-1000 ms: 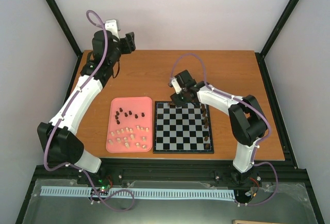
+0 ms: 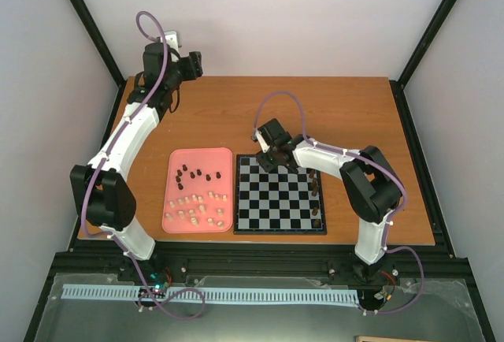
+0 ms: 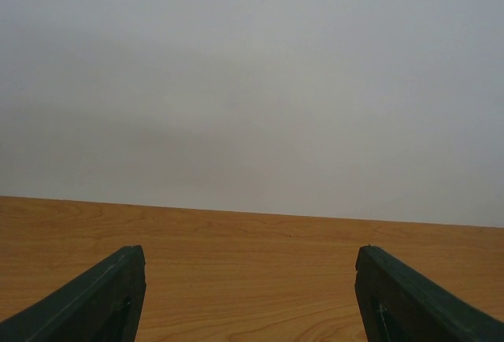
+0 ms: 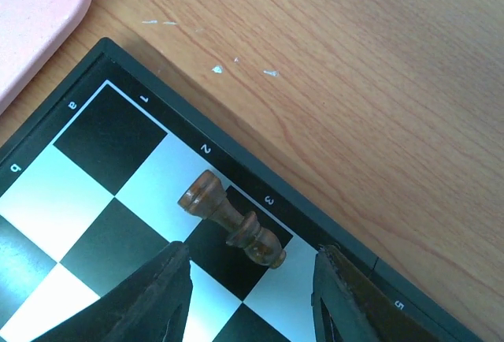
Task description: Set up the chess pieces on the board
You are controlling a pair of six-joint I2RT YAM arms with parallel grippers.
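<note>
The chessboard [image 2: 279, 204] lies right of the pink tray [image 2: 198, 224], which holds dark and light pieces. More dark brown pieces [image 2: 314, 188] line the board's right side. In the right wrist view a wooden piece [image 4: 244, 232] lies on its side near the board's edge, squares 2–3. My right gripper is over it, fingers apart, nothing between them. My left gripper is raised at the back left, fingers wide apart, only bare table and wall in its view.
The wooden table [image 2: 346, 109] is clear behind the board. Walls enclose the back and sides.
The right arm has moved slightly left and toward the front over the board's top-left area. The left arm's elbow has shifted right over the last second; its gripper is slightly further left.
</note>
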